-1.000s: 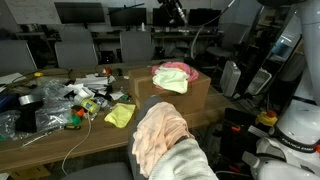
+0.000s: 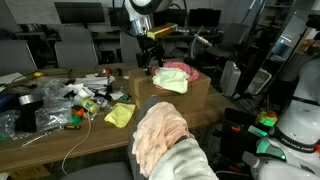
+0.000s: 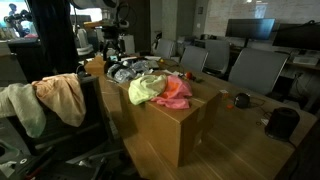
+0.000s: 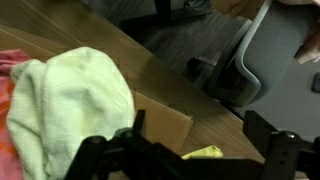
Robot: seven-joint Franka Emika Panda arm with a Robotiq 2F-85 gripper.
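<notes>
My gripper hangs open over the near-left side of the cardboard box, its fingers pointing down. In the wrist view a wide gap lies between the two dark fingers, with nothing held there. A pale green-white cloth lies on the box to the left of the gripper, and a pink-orange cloth shows at the frame's left edge. Exterior view 2 shows the same pale cloth draped over the box edge beside the pink cloth.
A yellow cloth lies on the table near the box. Peach and whitish cloths drape over a chair back in front. Plastic bags, a pot and several small items clutter the table's left side.
In exterior view 1 the arm has come down and to the left, bringing the gripper from high above to just over the box. The cloths have stayed where they were.
</notes>
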